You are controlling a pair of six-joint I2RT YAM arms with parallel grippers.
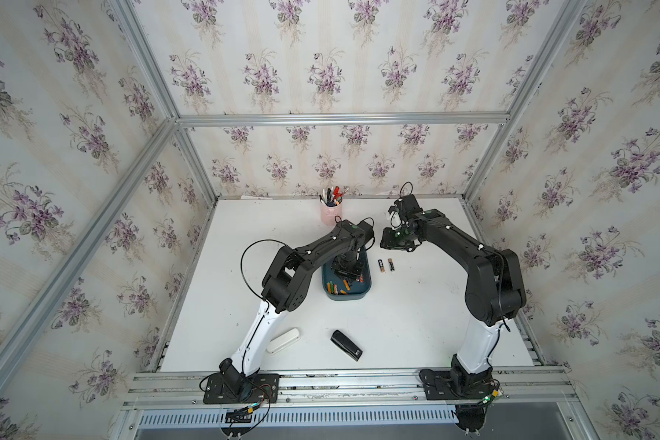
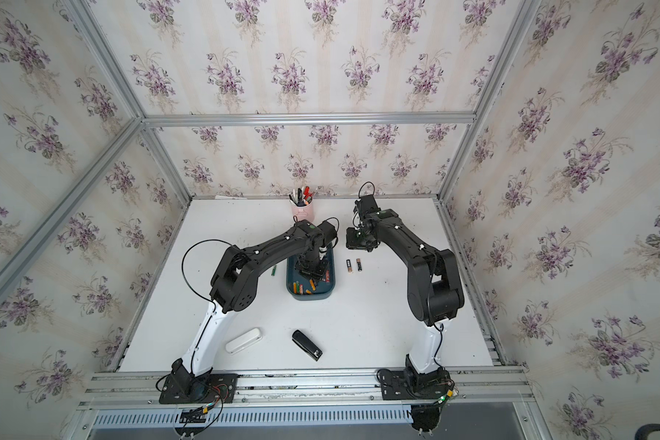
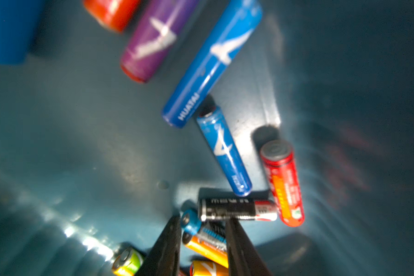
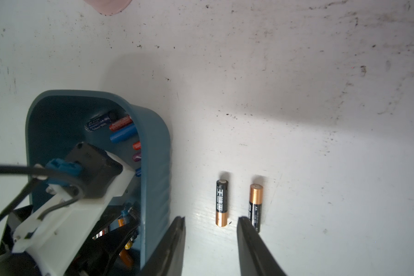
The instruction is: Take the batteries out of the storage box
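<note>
The dark teal storage box [image 1: 347, 295] stands mid-table with several batteries inside. My left gripper reaches down into it, its fingers apart. Between and beyond the fingertips show a dark battery with a blue end [image 3: 191, 222] and an orange battery [image 3: 207, 251]; whether the fingers touch them is unclear. Just ahead lie a black battery [image 3: 232, 209], a small blue battery [image 3: 225, 151] and a red battery [image 3: 283, 184]. Right of the box, my right gripper hovers open and empty near a black-and-copper battery [image 4: 221, 203] and a copper-topped battery [image 4: 255, 207] on the table.
A pink pen cup [image 1: 330, 212] stands behind the box. In front lie a black case [image 1: 346, 344] and a white case [image 1: 283, 340]. A green battery [image 2: 273, 270] rests left of the box. Much of the table's right side is clear.
</note>
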